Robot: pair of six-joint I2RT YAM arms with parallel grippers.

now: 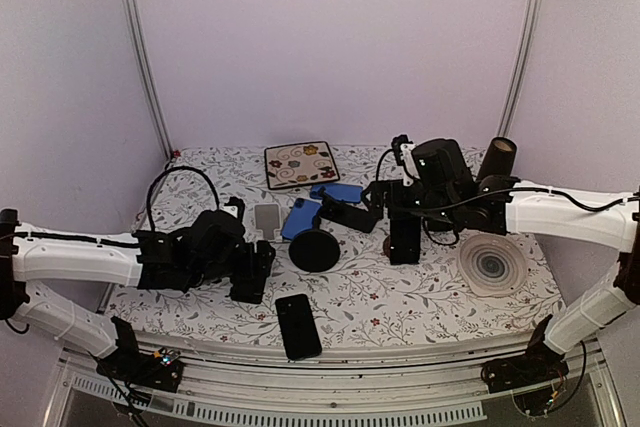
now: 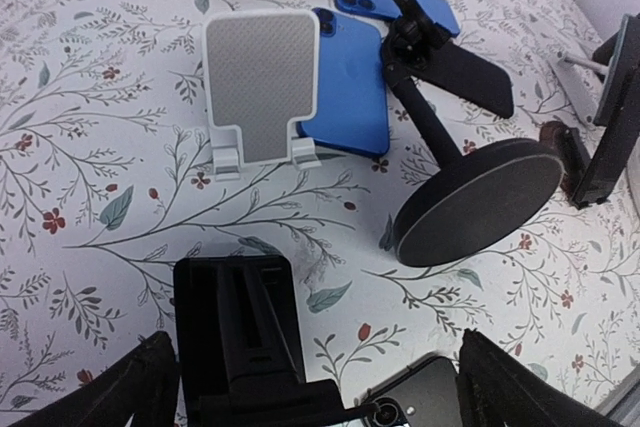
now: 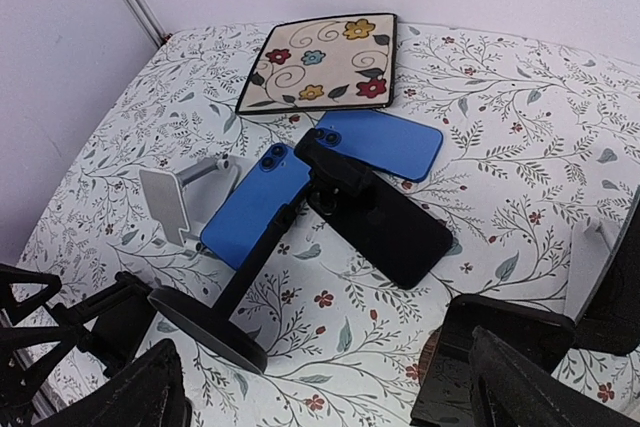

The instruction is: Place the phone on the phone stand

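My left gripper (image 1: pixel 264 256) is open above the small black stand (image 2: pixel 190 317) at the left front, nothing between its fingers. The open right gripper (image 1: pixel 376 199) hovers near the upright black stand (image 1: pixel 405 242) and is empty as well. A black phone (image 1: pixel 298 327) lies flat at the front edge. Further back, a second black phone (image 3: pixel 400 242) and two blue phones (image 3: pixel 240 222) (image 3: pixel 385 144) lie on the table. A white stand (image 2: pixel 260 87) stands beside the nearer blue one. The round-based black stand (image 2: pixel 480 202) lies tipped over, its head over the second black phone.
At the back is a flowered square board (image 1: pixel 302 165). A dark cup (image 1: pixel 497 159) and a round translucent disc (image 1: pixel 493 265) occupy the right side. Bare table shows at the front centre and back right.
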